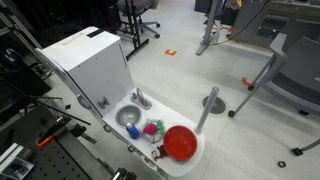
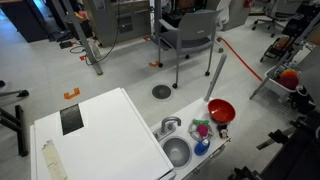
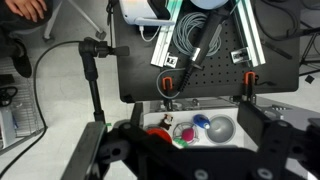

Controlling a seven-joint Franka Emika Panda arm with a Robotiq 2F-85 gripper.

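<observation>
A red bowl sits on the right part of a white counter. Left of it, a pink item and a green item lie together, with a small blue object close by. A round metal sink is set into the counter, with a faucet behind it. In the wrist view my gripper appears open, its dark fingers spread wide at the lower left and right. Through the gap show the bowl, the pink item, the blue object and the sink; nothing is visibly held.
A tall white box stands left of the sink. A black perforated table with cables and metal rails lies beside the counter. A grey chair stands beyond on open floor.
</observation>
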